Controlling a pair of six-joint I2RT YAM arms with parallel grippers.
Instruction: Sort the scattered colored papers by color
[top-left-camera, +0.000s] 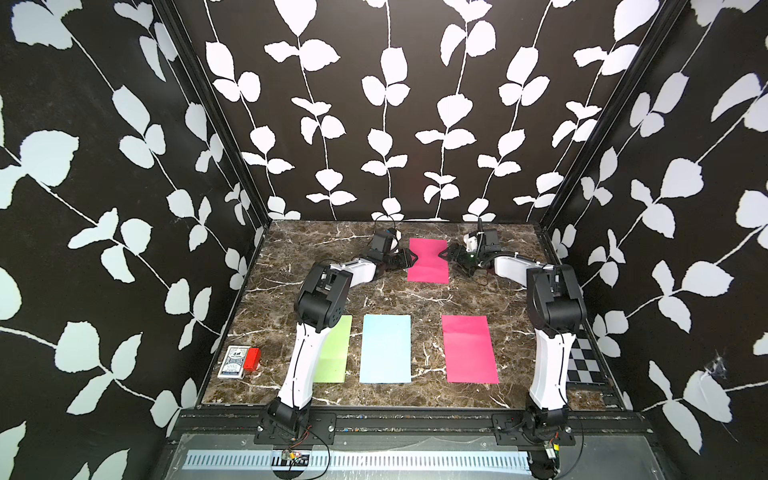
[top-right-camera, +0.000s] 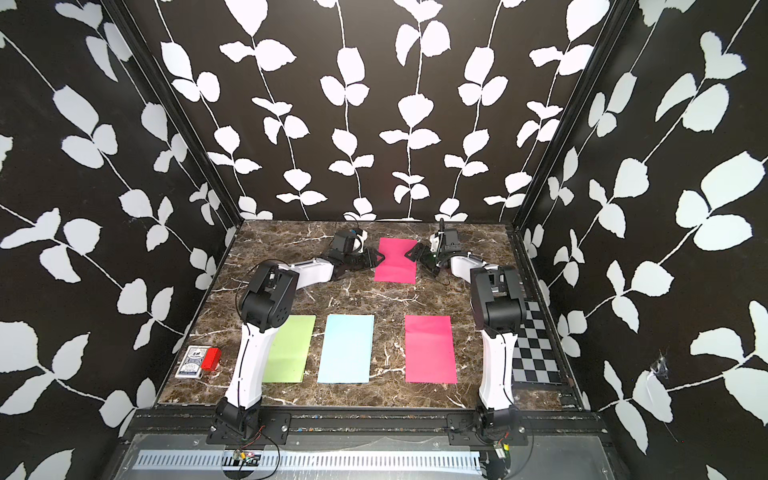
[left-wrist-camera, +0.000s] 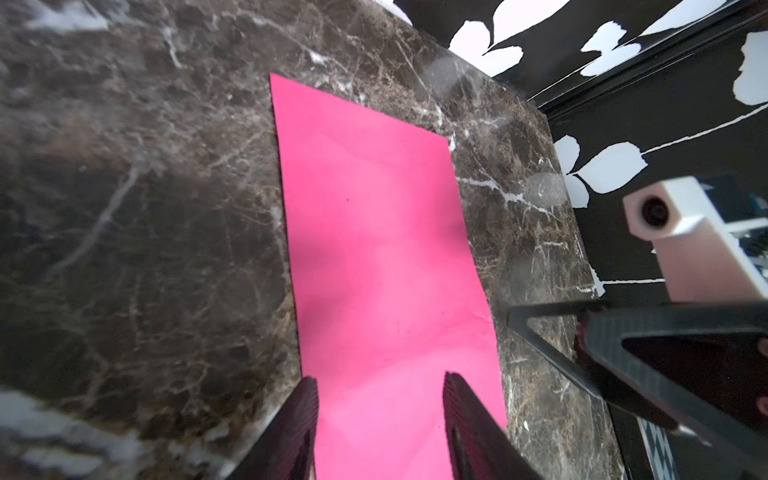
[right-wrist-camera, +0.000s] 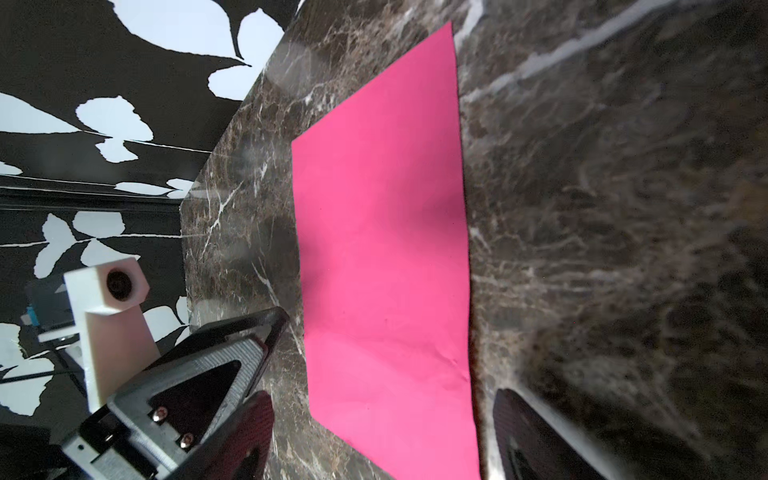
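A pink sheet (top-left-camera: 428, 260) lies at the back middle of the marble table, between my left gripper and my right gripper. Both are low at its side edges, fingers apart, nothing visibly held; each wrist view shows the sheet flat with slight creases. Along the front lie a green sheet (top-right-camera: 288, 349), a light blue sheet (top-left-camera: 385, 349) and a second pink sheet (top-left-camera: 469, 349). The green one is partly hidden by the left arm in the top left view.
A card box (top-left-camera: 233, 361) and a red box (top-left-camera: 252, 359) sit at the front left. A checkered board (top-right-camera: 534, 352) is at the right edge, partly behind the right arm. Patterned walls enclose the table.
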